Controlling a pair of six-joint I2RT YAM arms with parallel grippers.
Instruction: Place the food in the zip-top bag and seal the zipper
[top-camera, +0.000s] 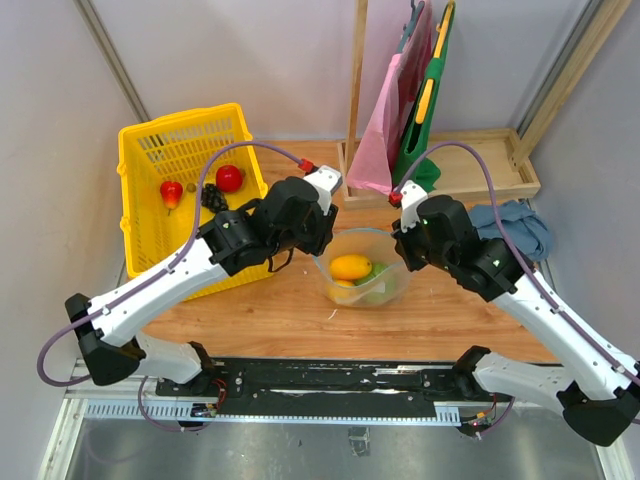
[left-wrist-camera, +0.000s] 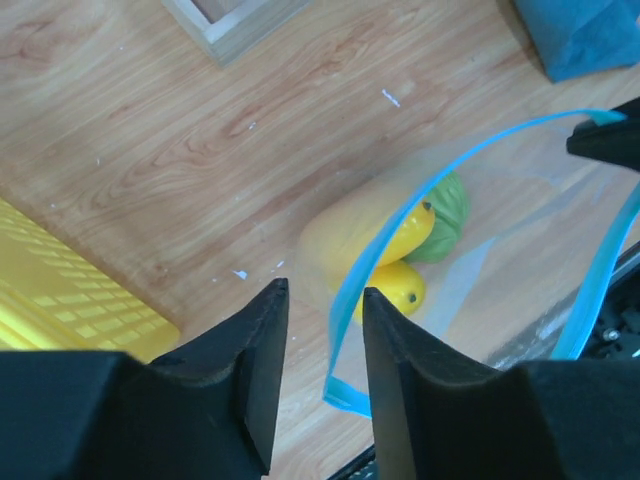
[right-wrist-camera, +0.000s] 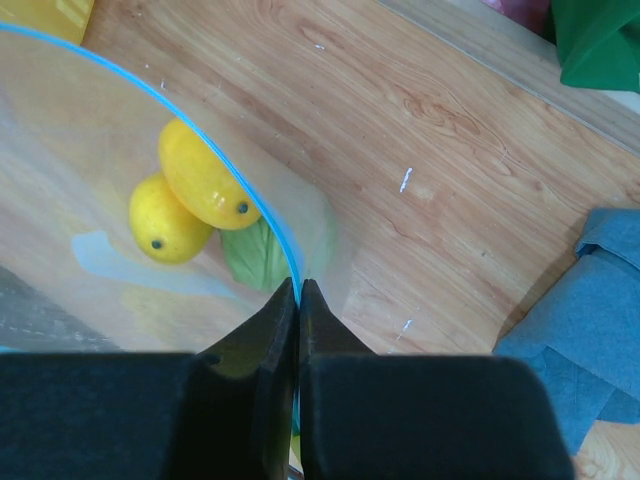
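Observation:
A clear bag (top-camera: 360, 285) with a blue zip rim stands open between my grippers, holding yellow fruits (right-wrist-camera: 204, 175) and a green item (right-wrist-camera: 247, 255). My left gripper is part open, the bag's rim running between its fingers at the left side; whether they touch it is unclear. My right gripper is shut on the opposite rim. A red apple (top-camera: 229, 178), a red pear (top-camera: 171, 192) and dark grapes lie in the yellow basket (top-camera: 150, 240).
A blue cloth (top-camera: 515, 228) lies at the right. A wooden rack (top-camera: 475, 165) with pink and green bags stands at the back. Bare table shows in front of the basket.

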